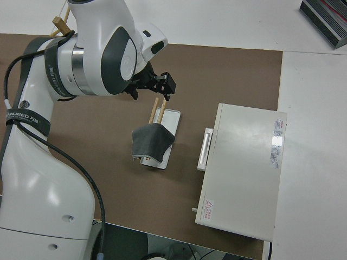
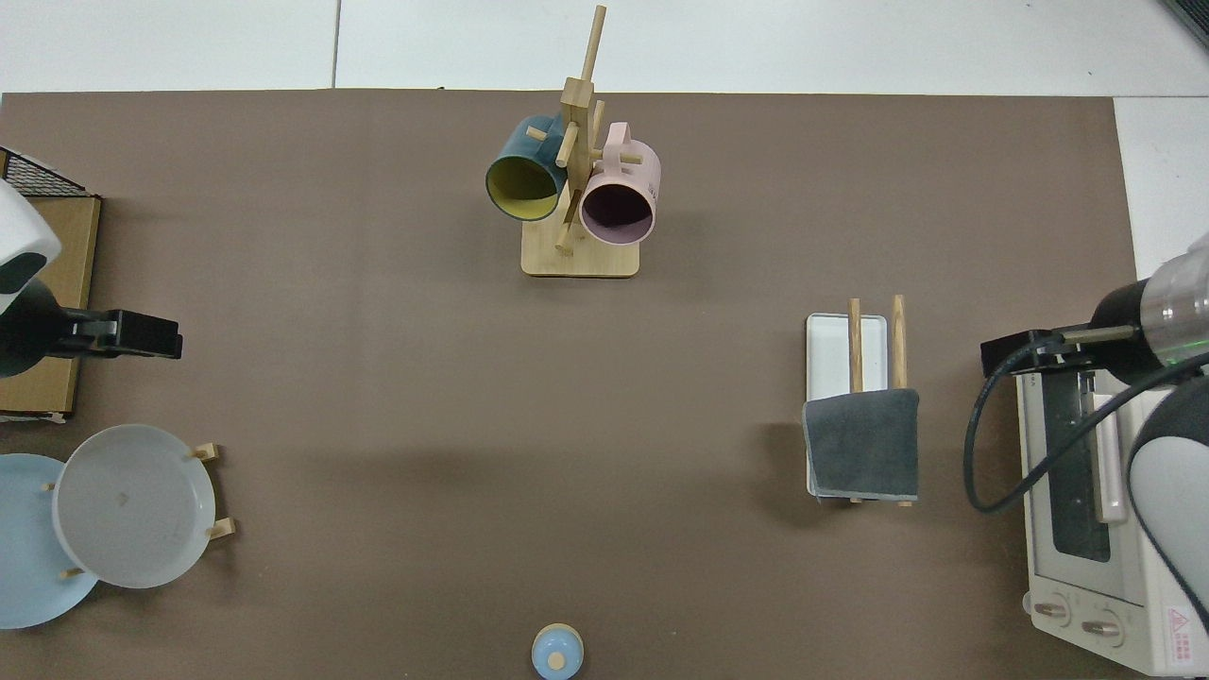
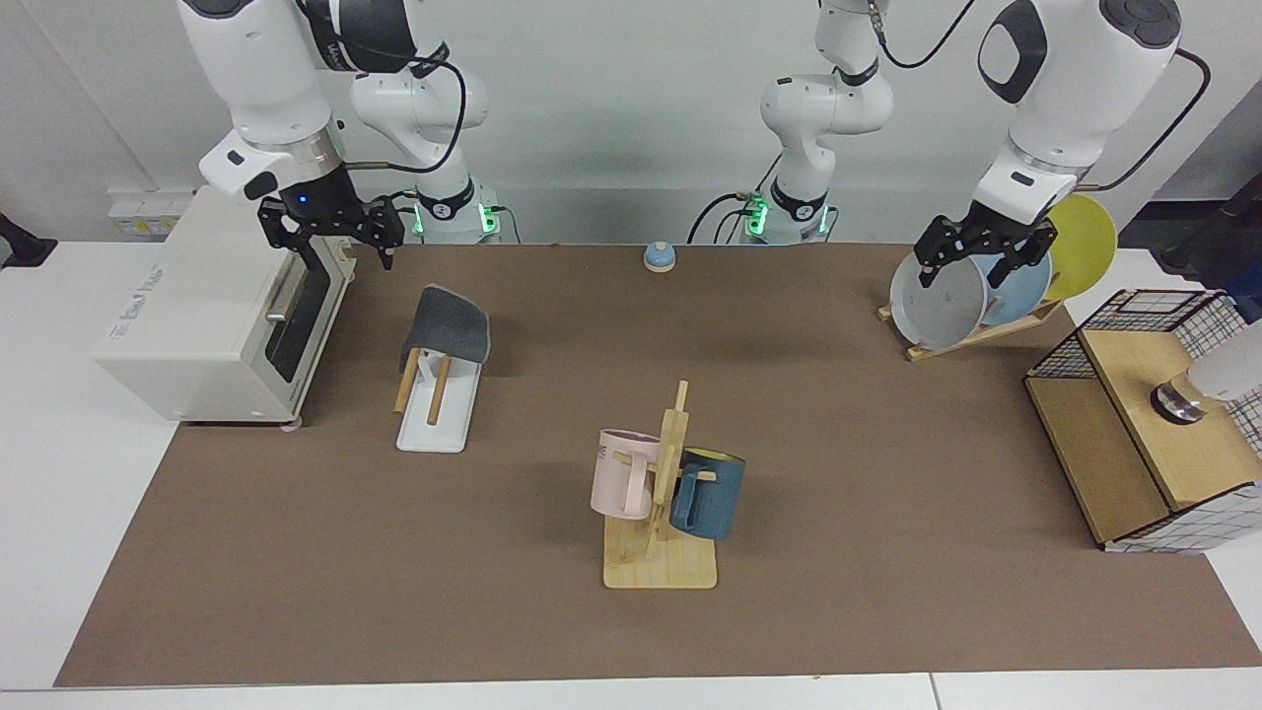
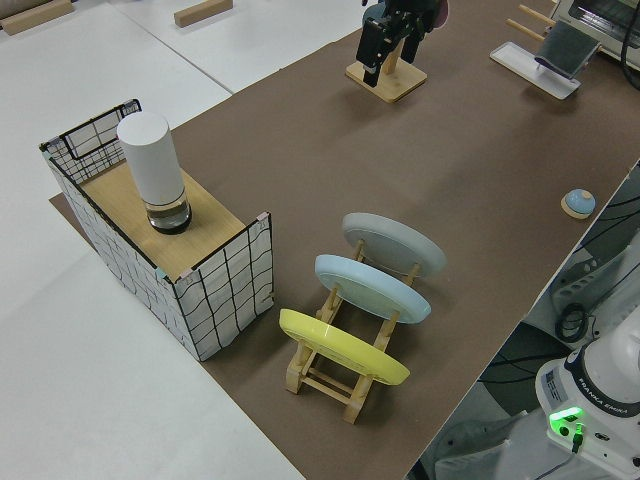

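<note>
My right gripper (image 2: 997, 351) hangs above the white oven (image 1: 241, 170) at the right of the top view, beside a grey cloth (image 2: 860, 442) draped on two wooden pegs over a white tray (image 1: 169, 124). My left gripper (image 2: 153, 334) hangs at the left, above the plate rack side. Whether either gripper is open or shut is unclear. A pink mug (image 2: 620, 198) and a blue mug (image 2: 519, 181) hang on a wooden tree (image 2: 578, 263).
A rack holds grey (image 2: 132, 506), blue and yellow plates at the left, near a wire-sided wooden shelf (image 2: 51, 380). A small blue object (image 2: 557, 653) lies at the table edge. The middle is clear.
</note>
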